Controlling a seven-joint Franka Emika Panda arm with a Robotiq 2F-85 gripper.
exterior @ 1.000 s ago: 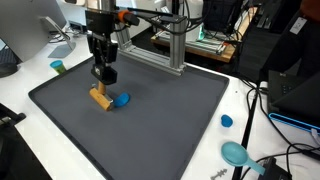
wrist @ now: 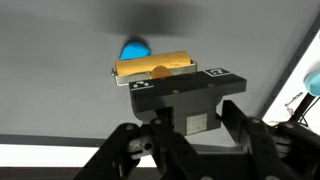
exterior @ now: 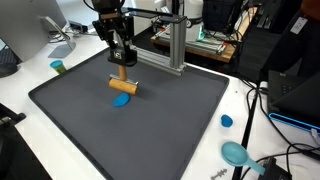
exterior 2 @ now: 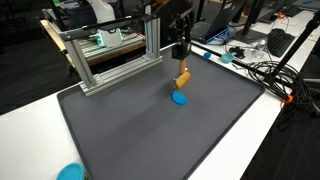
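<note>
An orange mallet-like tool hangs from my gripper point(exterior: 122, 64), its short handle upright and its cylindrical head point(exterior: 123, 86) crosswise below. In the wrist view the fingers are closed on the handle point(wrist: 160, 72), with the orange head point(wrist: 153, 63) just beyond the fingers point(wrist: 216, 73). A flat blue disc point(exterior: 121, 100) lies on the grey table, beside the head. Exterior view 2 shows the head point(exterior 2: 183, 77) just above the disc point(exterior 2: 179, 98) in the picture. Whether the head touches the table cannot be told.
The grey table point(exterior: 150, 130) is mostly bare in front. A green-topped can point(exterior: 58, 67) stands at the left edge. Another blue disc point(exterior: 227, 121) and a teal bowl-like item point(exterior: 236, 154) are off to the right. A metal frame point(exterior 2: 118, 75) stands behind.
My gripper has carried the orange tool rightward and toward the back in exterior view 1. Its head was left of the blue disc, and is now behind it.
</note>
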